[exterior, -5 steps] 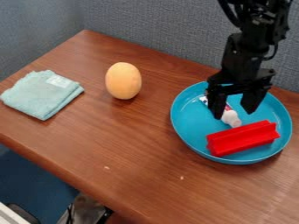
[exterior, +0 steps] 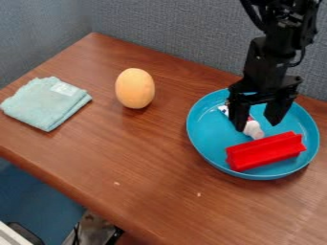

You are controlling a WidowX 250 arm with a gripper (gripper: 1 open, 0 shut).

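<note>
My black gripper (exterior: pixel 257 105) hangs open over a blue plate (exterior: pixel 207 132) at the right of the table, its fingers low over the plate's back half. Below it lies a small white object with some red (exterior: pixel 251 128), partly hidden by the gripper; whether the fingers touch it I cannot tell. A red block (exterior: pixel 265 151) lies on the front part of the plate.
An orange egg-shaped object (exterior: pixel 134 88) stands left of the plate. A folded pale cloth (exterior: pixel 46 102) lies at the left edge of the wooden table (exterior: pixel 128 172). The middle and front are clear. A grey padded wall runs along the back.
</note>
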